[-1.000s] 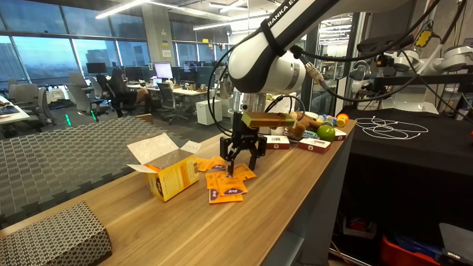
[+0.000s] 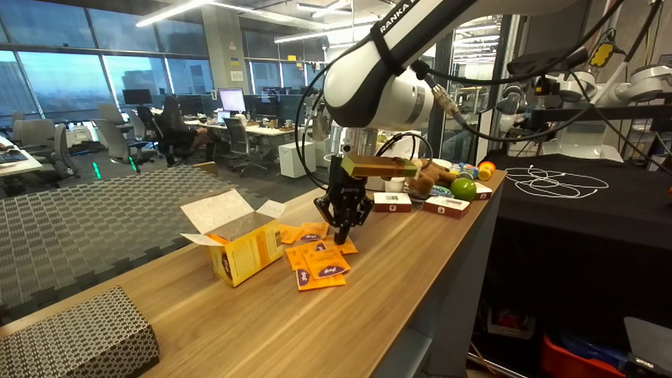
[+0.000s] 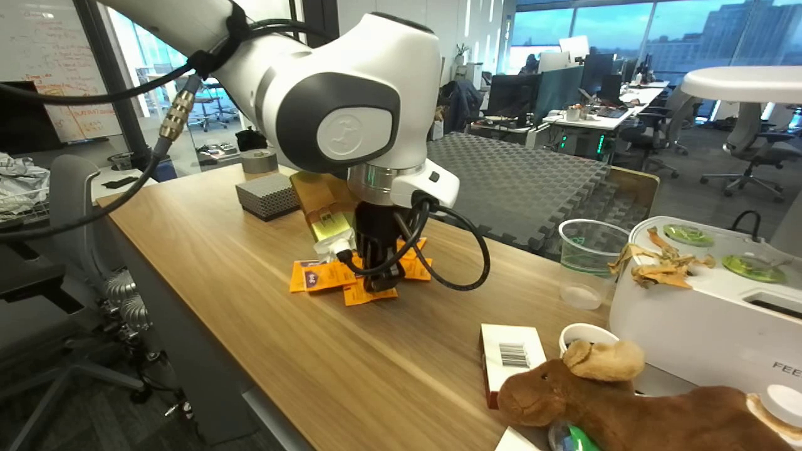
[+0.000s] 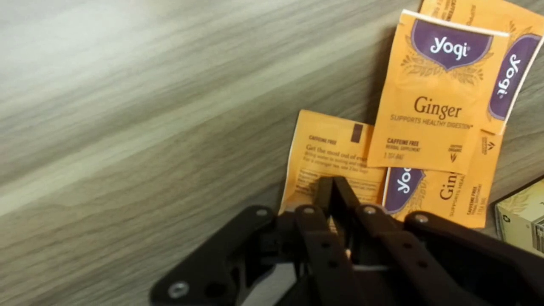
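Note:
Several orange Yogi Ginger tea sachets (image 2: 326, 261) lie overlapping on the wooden table, also plain in the wrist view as a stack of sachets (image 4: 433, 97). My gripper (image 2: 340, 239) points down at the pile, its fingers drawn together. In the wrist view the gripper is shut on one sachet (image 4: 326, 148), which lies back side up and partly under the others. Its pinched part is mostly hidden by the fingers. The open yellow tea box (image 2: 252, 255), with orange showing inside, stands beside the pile.
A black-and-white patterned box (image 2: 79, 334) sits at the near left. Red-and-white boxes (image 2: 391, 202), a green fruit (image 2: 463, 189) and a brown plush toy (image 3: 571, 398) crowd the far end. Bare table lies along the front edge.
The fingers, spread apart a second ago, have come together over the sachets. The arm has hardly moved, and some sachets have shifted slightly left.

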